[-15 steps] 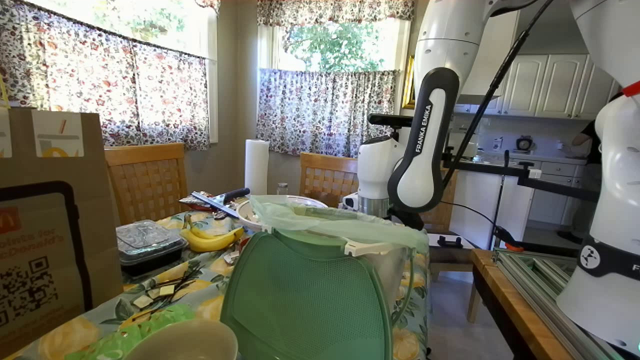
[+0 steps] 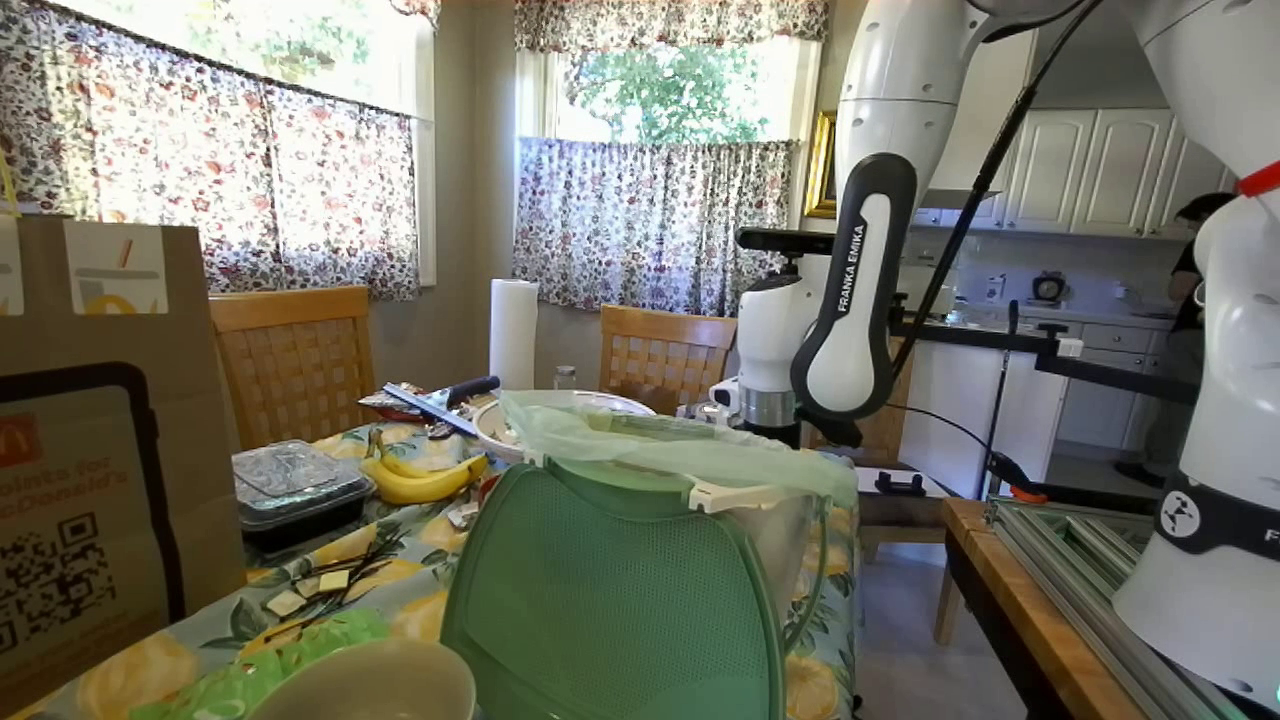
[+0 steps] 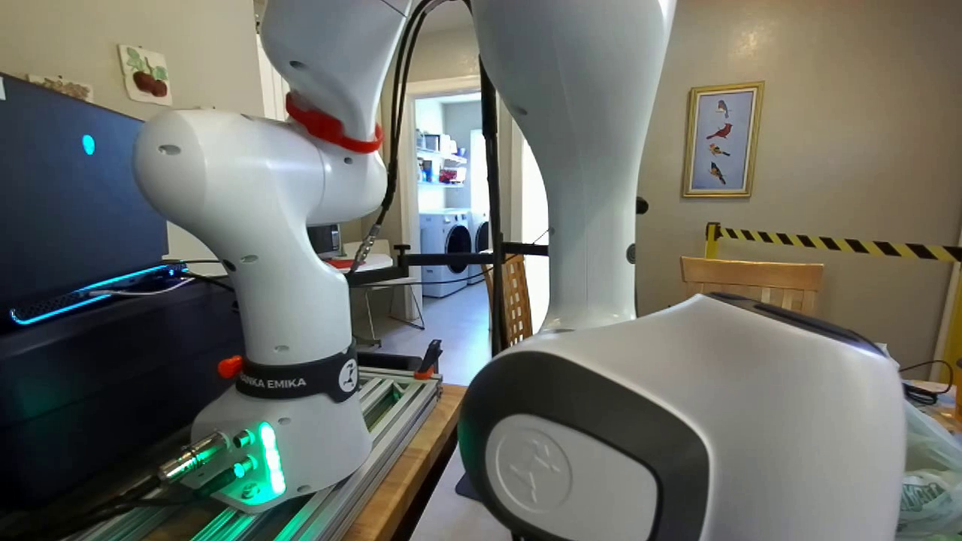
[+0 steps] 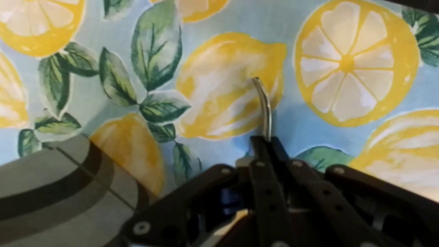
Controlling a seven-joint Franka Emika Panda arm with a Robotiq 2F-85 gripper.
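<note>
In the wrist view my gripper is shut on a thin, curved metal piece (image 4: 265,107). The piece sticks out beyond the fingertips, and what it belongs to is hard to tell, since the rest is hidden between the fingers. Beneath it spreads a tablecloth (image 4: 284,123) printed with lemons; whether the metal touches the cloth is unclear. Exterior view 1 shows the arm's wrist (image 2: 768,348) at the table's far right side, with the fingers hidden behind the green bin (image 2: 612,600). Exterior view 2 shows only the arm's links.
A grey, dark-banded object (image 4: 49,197) fills the wrist view's lower left. On the table stand a white bowl (image 2: 492,422), bananas (image 2: 420,480), a black container (image 2: 300,492) and a paper bag (image 2: 108,480). A pale bowl (image 2: 372,684) sits in front.
The forearm and wrist have shifted a little to the right in exterior view 1. The objects on the table look unmoved.
</note>
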